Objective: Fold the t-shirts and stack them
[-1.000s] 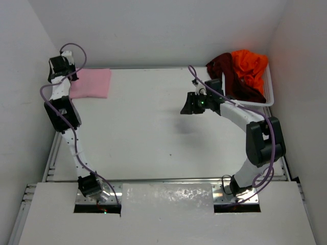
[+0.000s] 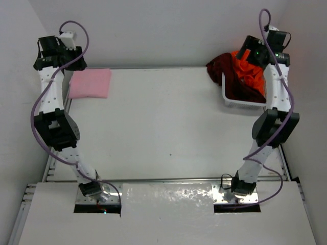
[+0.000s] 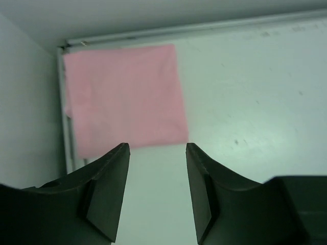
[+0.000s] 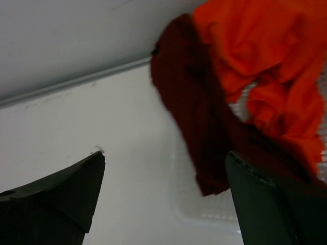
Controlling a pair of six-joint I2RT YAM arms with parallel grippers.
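A folded pink shirt (image 2: 92,83) lies flat in the table's far left corner. Above and in front of it is my left gripper, open and empty, its fingers apart. In the basket at the far right are a dark red shirt (image 4: 191,102) and an orange-red shirt (image 4: 265,51), both crumpled, the dark red one draped over the left rim. My right gripper hangs open over the basket's near-left side, touching nothing that I can make out. In the top view the right arm hides part of the orange-red shirt.
The white basket (image 2: 245,104) stands against the back right corner. Walls close in the left, back and right sides. The whole middle of the white table (image 2: 168,122) is bare.
My left gripper has risen off the pink shirt and opened from shut. The right arm has swung from mid-table to the basket at the far right, its gripper opening wider.
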